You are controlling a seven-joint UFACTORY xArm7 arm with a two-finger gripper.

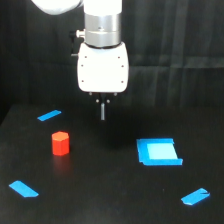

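Observation:
A red block (pixel 61 144) stands on the dark table at the left. Blue tape frames a white square (pixel 162 151) on the table to the right. Between them, and higher in the view, my white gripper (pixel 103 114) hangs above the table, pointing down. Its fingers look like one thin strip from this side, so I cannot tell whether they are open or shut. No object shows at their tips.
Separate strips of blue tape lie at the back left (pixel 49 115), front left (pixel 23 189) and front right (pixel 195 197). A black curtain (pixel 170 50) closes off the back. The table's front middle is clear.

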